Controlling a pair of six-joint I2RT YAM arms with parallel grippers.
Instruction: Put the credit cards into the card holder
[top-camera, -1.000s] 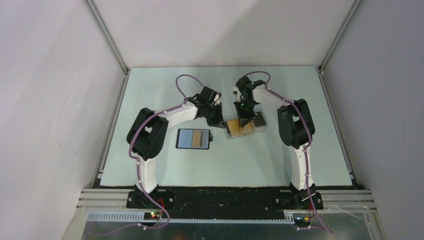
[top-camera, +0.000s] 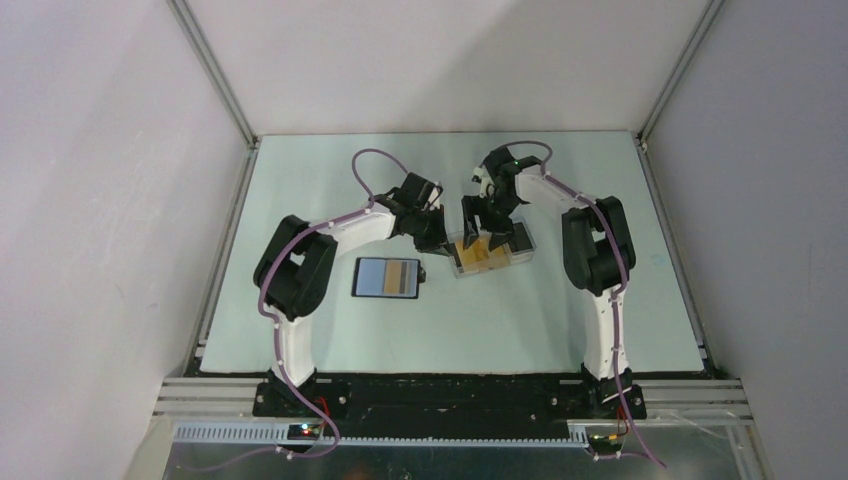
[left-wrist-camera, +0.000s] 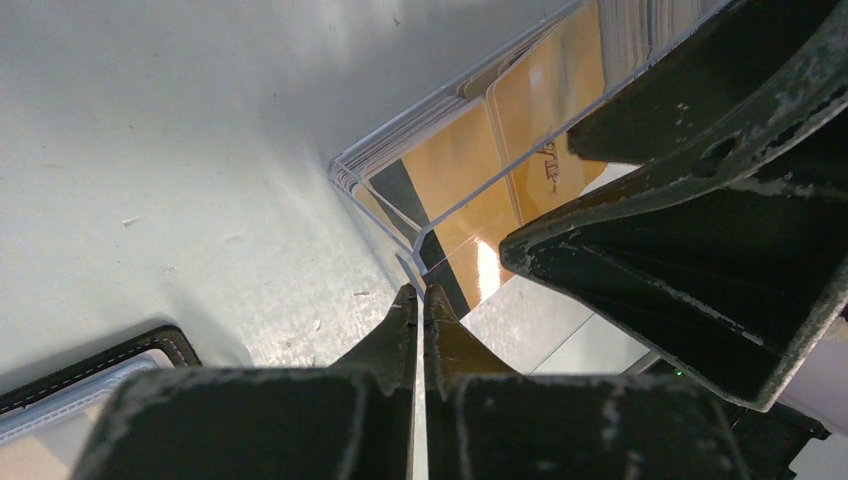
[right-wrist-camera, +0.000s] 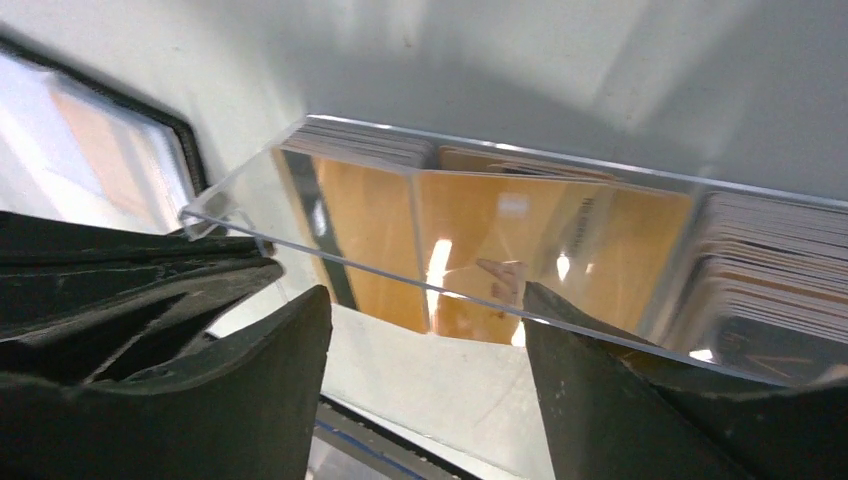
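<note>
Gold credit cards (top-camera: 483, 257) stand or lean inside a long clear box with compartments (right-wrist-camera: 800, 192). In the right wrist view, my right gripper is open over the gold cards, with its fingertips apart and no card visibly gripped. My left gripper is shut, its tips at the box's near corner; I cannot tell if the thin clear wall is between them. No card is in it. To the left of the box lies the black-edged card holder (top-camera: 388, 298), flat on the table, showing pale blue, tan and dark bands.
More stacked cards, dark-topped (right-wrist-camera: 780, 345), fill the box's right compartment. Both grippers are close together over the box, and a black finger of the right one (left-wrist-camera: 650, 220) looms in the left wrist view. The table front (top-camera: 470, 335) is clear.
My right gripper's fingers have spread apart over the box, and its wrist has shifted slightly right and toward the back. The left arm, the box and the holder look unmoved.
</note>
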